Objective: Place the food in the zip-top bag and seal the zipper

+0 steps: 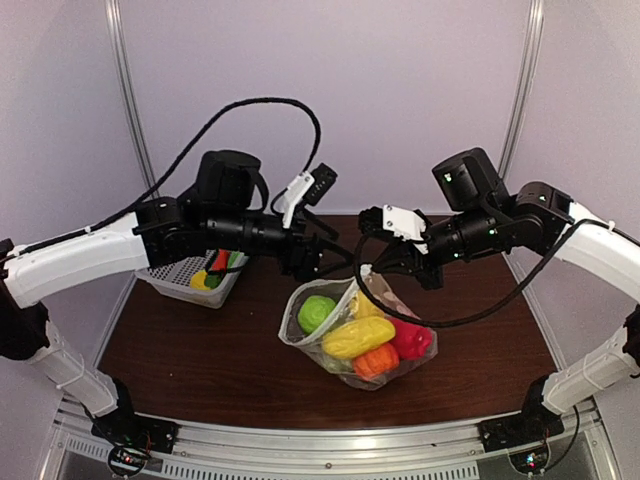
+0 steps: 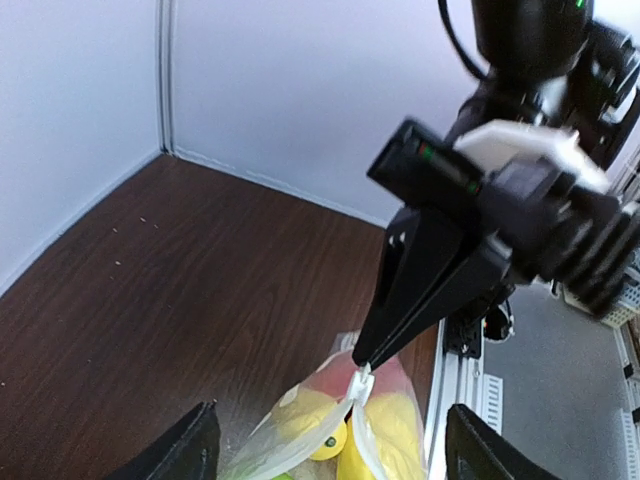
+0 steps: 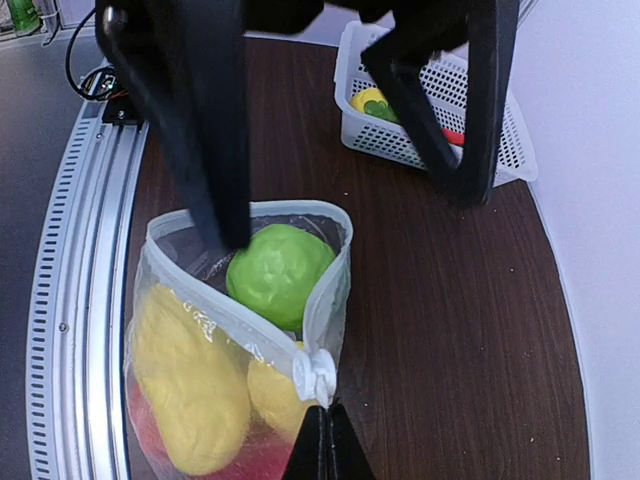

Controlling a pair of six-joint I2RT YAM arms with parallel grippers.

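The clear zip top bag [image 1: 290, 332] hangs tilted with its mouth open, holding a green round food [image 3: 280, 268], a long yellow food [image 1: 358, 338], an orange food [image 1: 375, 360] and a red food [image 1: 411, 340]. My right gripper is shut on the bag at one end of its mouth, with the white zipper slider [image 3: 315, 375] at its fingertips. Just left of that hold, my left gripper [image 1: 330, 264] stands open over the mouth, nothing between its fingers. In the left wrist view the slider lies ahead of its spread fingers [image 2: 188, 448].
A white perforated basket [image 1: 190, 292] with a few more foods sits at the back left, partly behind the left arm. Both arms crowd the space above the bag. Bare brown table [image 1: 220, 370] lies in front and at the right.
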